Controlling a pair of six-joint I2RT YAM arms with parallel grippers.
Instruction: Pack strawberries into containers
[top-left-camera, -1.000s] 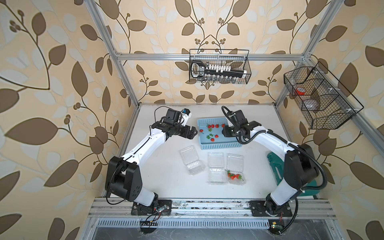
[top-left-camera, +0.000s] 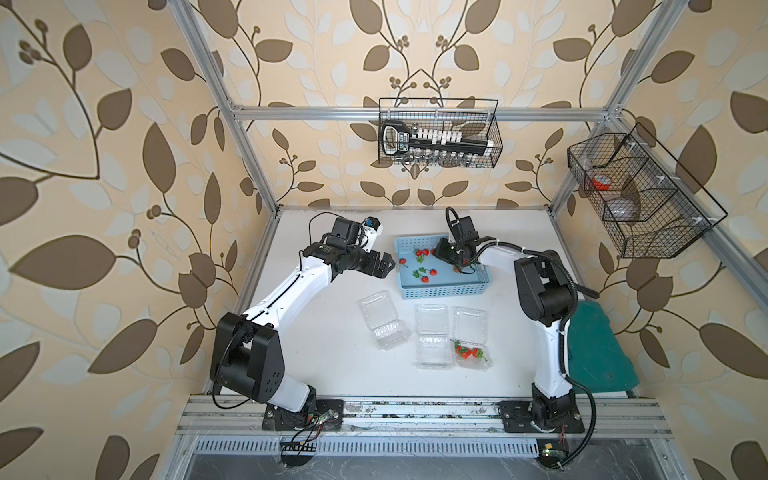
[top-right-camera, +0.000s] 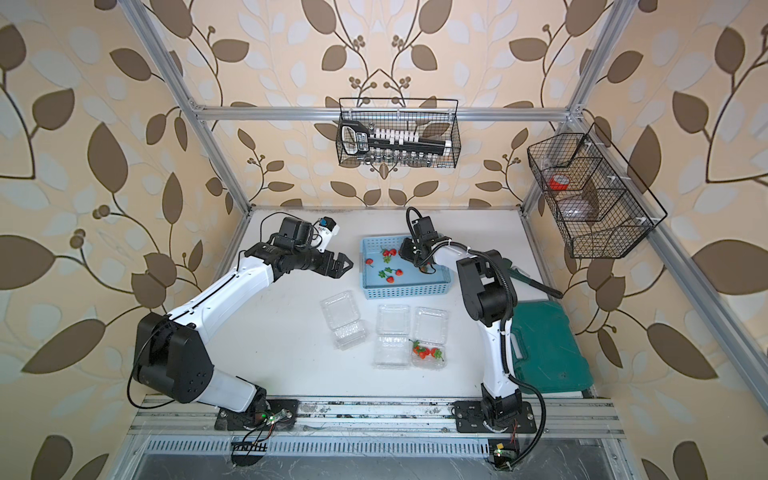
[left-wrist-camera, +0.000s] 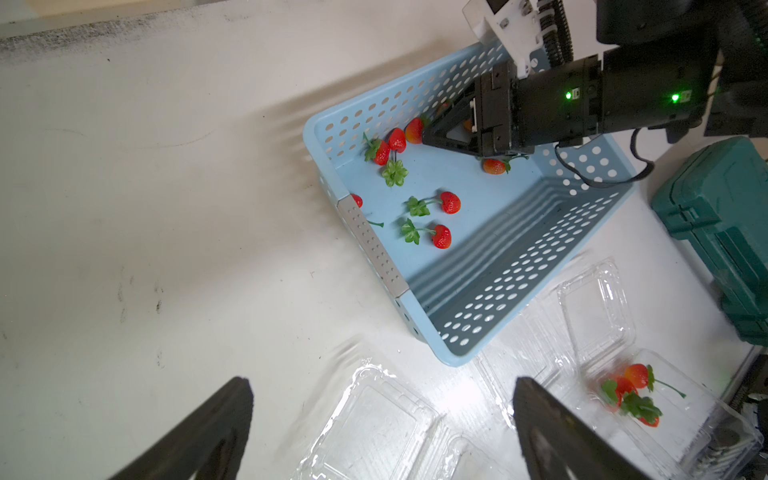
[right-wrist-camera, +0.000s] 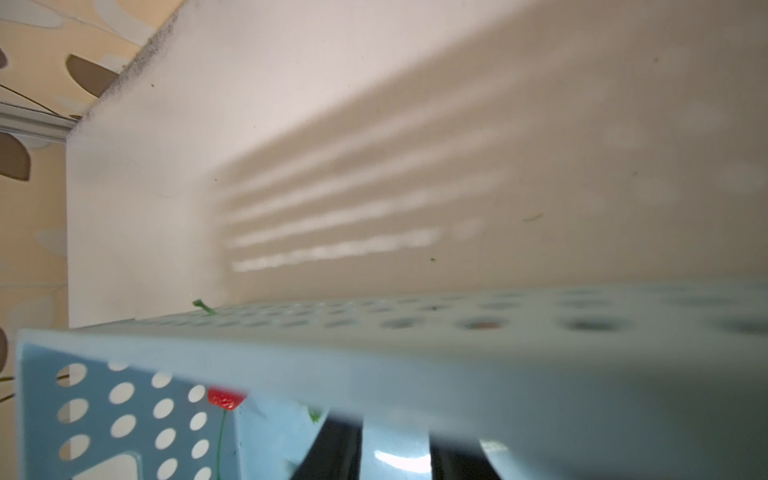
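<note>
Several strawberries (left-wrist-camera: 449, 203) lie in a blue perforated basket (left-wrist-camera: 360, 248). My right gripper (top-left-camera: 442, 249) is down inside it at the back right; in its own wrist view the fingers show low, parted and partly hidden behind the rim, and whether anything is between them is unclear. A strawberry (right-wrist-camera: 226, 397) lies near the basket's wall in that view. My left gripper (top-left-camera: 381, 264) hangs open and empty left of the basket. Three clear clamshell containers (top-left-camera: 433, 352) lie open in front; the right one holds several strawberries (top-right-camera: 426, 352).
A green case (top-right-camera: 552, 344) is at the table's right side. Wire racks (top-left-camera: 440, 132) hang on the back and right walls. The left part of the tabletop (left-wrist-camera: 160, 240) is clear.
My right arm has swung inward, and its gripper has moved back and left into the basket. The left arm has not moved.
</note>
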